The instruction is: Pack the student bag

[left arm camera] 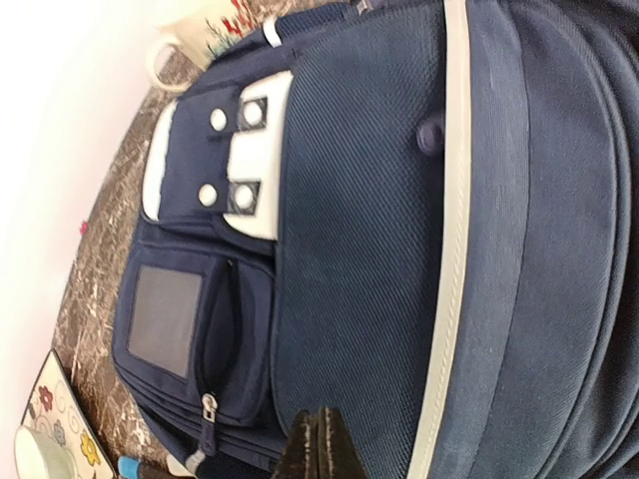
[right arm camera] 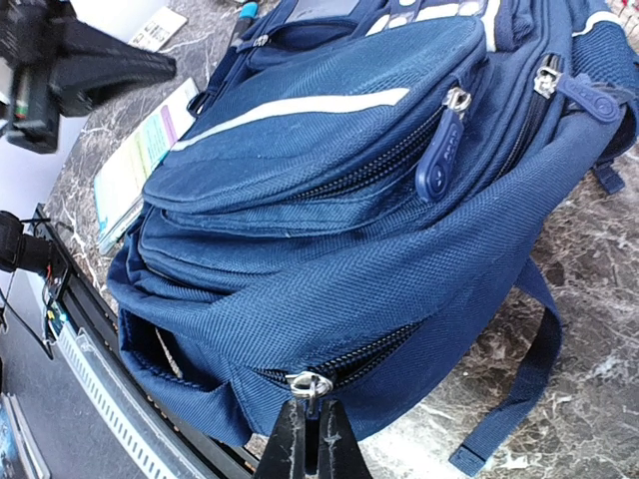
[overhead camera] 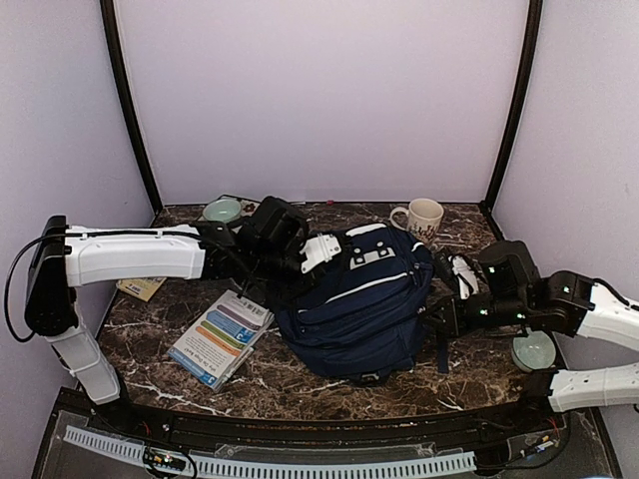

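Observation:
The navy backpack (overhead camera: pixel 364 329) lies across the middle of the table, its front with white trim facing up. My left gripper is shut with nothing between its fingers, raised over the backpack's front; the edge of the front flap (left arm camera: pixel 344 249) is outside the fingers. From the right side, the same gripper's dark fingers (right arm camera: pixel 120 80) appear clear of the fabric. My right gripper is shut on a zipper pull (right arm camera: pixel 311 385) at the end of a partly open side zipper. Two larger blue zipper pulls (right arm camera: pixel 439 160) hang from the front compartments.
Books (overhead camera: pixel 222 339) lie left of the bag, near the left arm. A patterned mug (overhead camera: pixel 424 217) stands behind it. Bowls sit at back left (overhead camera: pixel 223 210) and far right (overhead camera: pixel 534 349). A loose strap (right arm camera: pixel 514 384) trails on the table. The front strip of table is mostly clear.

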